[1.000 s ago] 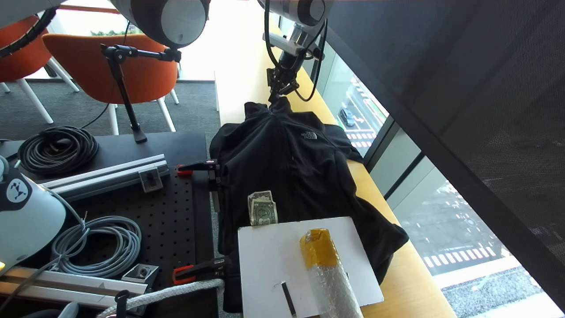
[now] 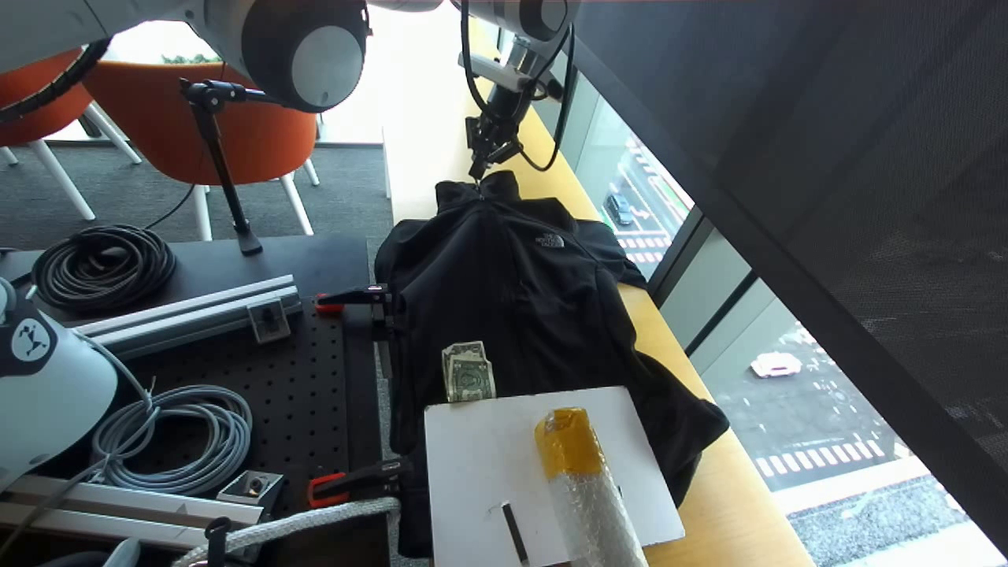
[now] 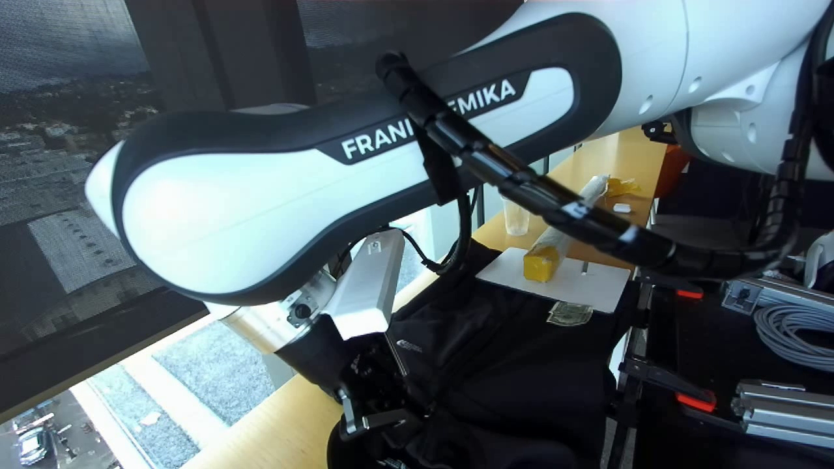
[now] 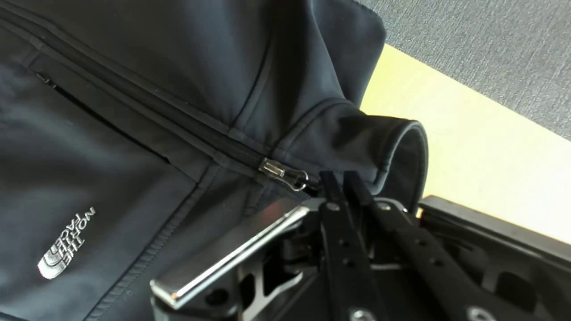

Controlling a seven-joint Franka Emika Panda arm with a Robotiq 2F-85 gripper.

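Note:
A black jacket [image 2: 482, 283] lies spread on the wooden surface, its collar toward the arm. Its front zipper runs up to a metal slider [image 4: 273, 168] near the collar [image 4: 342, 136] in the wrist view. From the slider's ring, a dark zipper pull [image 4: 312, 185] reaches to the fingertips. My gripper is shut on that pull, just above the collar opening; the pull's far end is hidden by the fingers. Exterior view 1 shows the gripper [image 2: 478, 176] at the collar's top edge. In exterior view 2 the arm partly hides the jacket.
A white board [image 2: 472, 472] bearing a wrapped roll [image 2: 581, 472] rests on the jacket's lower part, beside a banknote [image 2: 468, 372]. Clamps [image 2: 354, 299] line the jacket's left side. Windows stand to the right. Bare wood [image 4: 460, 155] extends beyond the collar.
In exterior view 1 my gripper has shifted slightly left and up, with a thin gap now showing below its fingertips. The collar edge has risen slightly; the board and banknote are unmoved.

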